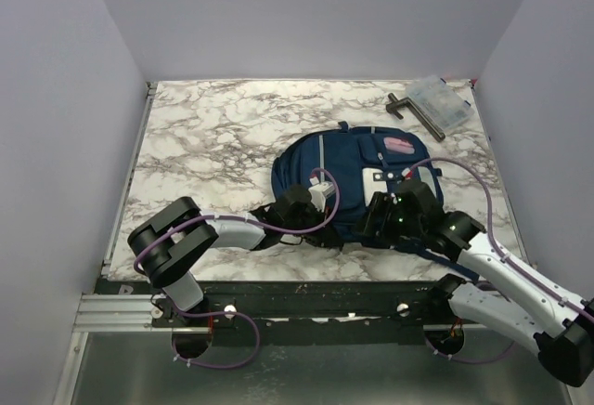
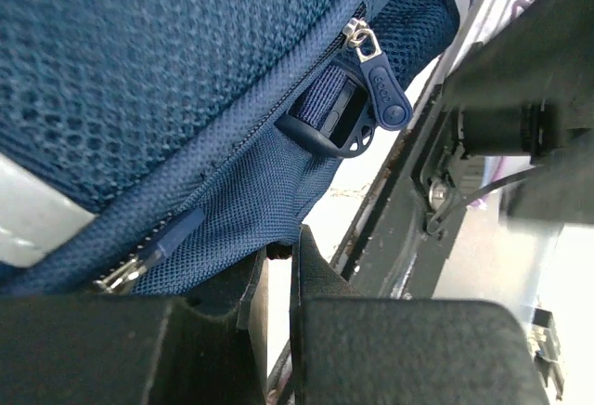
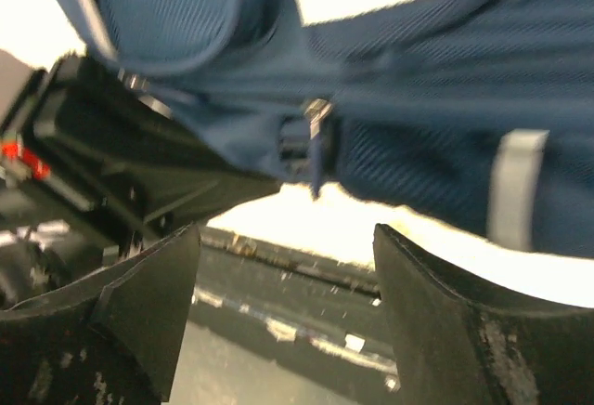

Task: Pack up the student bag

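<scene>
The navy backpack [image 1: 336, 150] lies on the marble table. In the left wrist view my left gripper is shut on a strip of its fabric [image 2: 251, 210] beside a zipper; a zipper pull [image 2: 388, 94] and a buckle hang just above. My right gripper [image 1: 376, 215] hovers low over the bag's front; in the right wrist view it stands open with a blurred zipper pull [image 3: 316, 150] above the gap between its fingers.
A clear case [image 1: 440, 100] and a dark angled bracket [image 1: 418, 117] lie at the back right. The table's left half [image 1: 200, 136] is bare; its front edge runs close below both grippers.
</scene>
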